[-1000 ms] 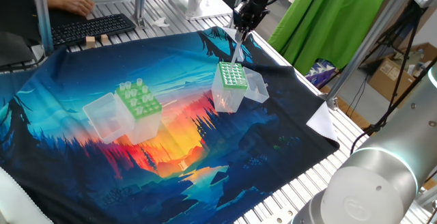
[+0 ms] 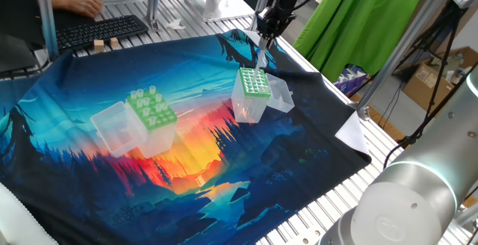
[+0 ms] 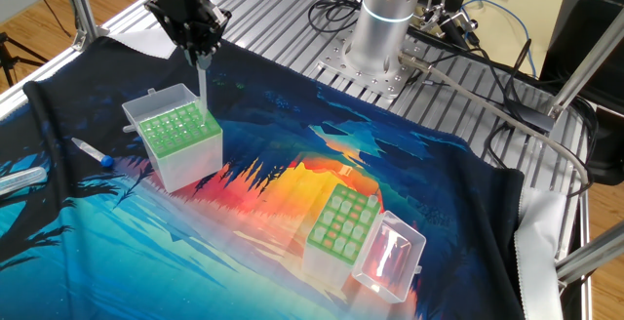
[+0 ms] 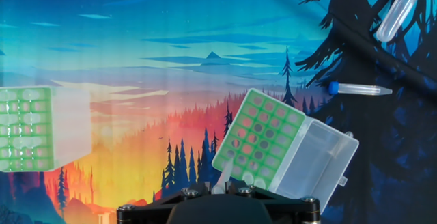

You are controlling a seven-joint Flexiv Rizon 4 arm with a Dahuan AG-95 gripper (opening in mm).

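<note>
My gripper (image 2: 264,39) points down above the green-topped rack box (image 2: 255,85), shut on a slim clear pipette tip (image 3: 203,88). The tip hangs nearly upright, its lower end at one edge of the green grid (image 3: 179,125); whether it is inside a hole I cannot tell. From the wrist, the clear tip (image 4: 224,176) shows between the dark fingers and overlaps the near corner of this box's grid (image 4: 261,134). A second rack box (image 2: 152,122) stands apart, with several clear tips (image 2: 151,103) rising out of its green top.
Each box has its clear lid hanging open, one lid (image 2: 281,94) beside the first box, another (image 2: 113,128) by the second. Two blue-capped tubes (image 4: 362,89) lie on the printed cloth (image 3: 263,125). Bare cloth separates the boxes.
The lower end of the held tip has shifted slightly to the right over the rack in exterior view 1. Both boxes and their lids have stayed put.
</note>
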